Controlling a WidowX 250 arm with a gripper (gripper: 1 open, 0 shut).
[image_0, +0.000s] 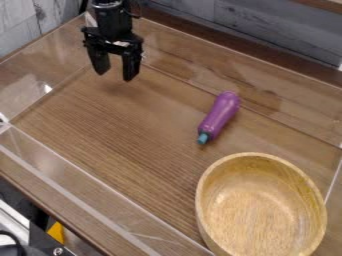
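My black gripper (114, 64) hangs over the back left of the wooden table, its two fingers spread open with nothing seen between them. A purple eggplant-like object (219, 115) with a teal tip lies right of centre, well apart from the gripper. A large pale tan bowl (261, 205) sits at the front right.
Grey walls border the table (120, 140) at the back, and a clear plastic edge runs along the left. The middle and left of the table are clear. Some dark and yellow items are at the lower left corner, beyond the table's edge.
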